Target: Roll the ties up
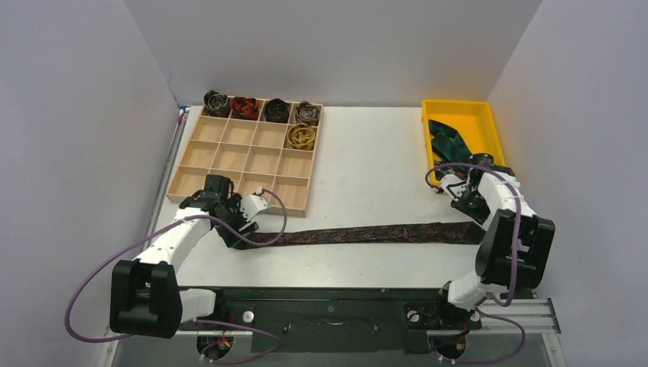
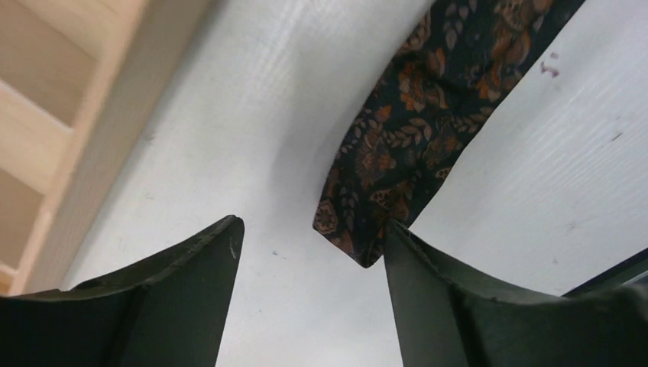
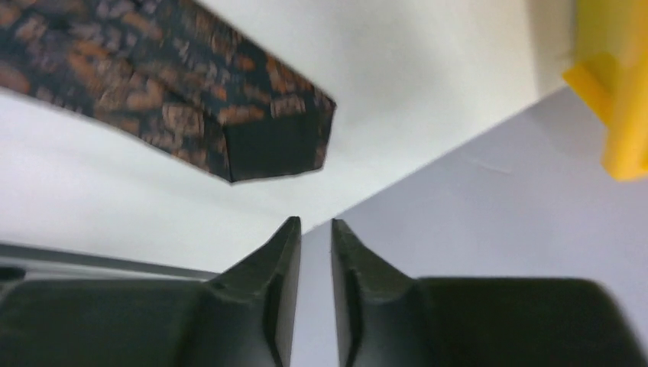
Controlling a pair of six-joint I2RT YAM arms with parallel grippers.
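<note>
A dark tie (image 1: 359,234) with a brown floral pattern lies stretched flat across the front of the table. Its left end (image 2: 363,222) tapers to a corner just ahead of my left gripper, which is open and empty. At the far right the tie's other end (image 3: 275,145) shows its plain dark underside. My right gripper hovers beyond that end, its fingertips parted by a narrow gap with nothing between them.
A wooden compartment box (image 1: 237,159) holds several rolled ties in its back and right cells. At the back right, a yellow bin (image 1: 477,122) contains a dark green tie (image 1: 449,144) and other cloth. The table centre is clear.
</note>
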